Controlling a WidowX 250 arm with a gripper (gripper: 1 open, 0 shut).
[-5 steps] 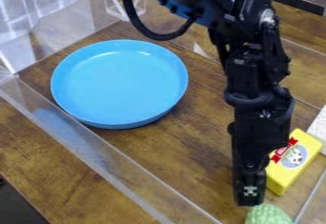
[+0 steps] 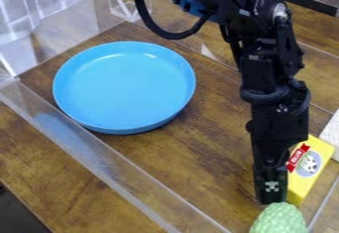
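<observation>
My black gripper [image 2: 272, 173] points straight down at the lower right, its fingertips low near the table, just left of a yellow box [image 2: 310, 177] with a red label and a cartoon face, and just above a pale green textured object [image 2: 279, 219] at the bottom edge. The gripper is open; whether anything sits between the fingers is hard to see.
A blue plate [image 2: 123, 84] lies at the upper left on the wooden table [image 2: 73, 177]. A clear plastic edge runs along the left and bottom. A white object shows at the far right edge behind the yellow box. The table's centre-left is occupied by the blue plate.
The gripper has shifted slightly upward in view compared with a second ago, and more of the green object shows below it. The plate has stayed put.
</observation>
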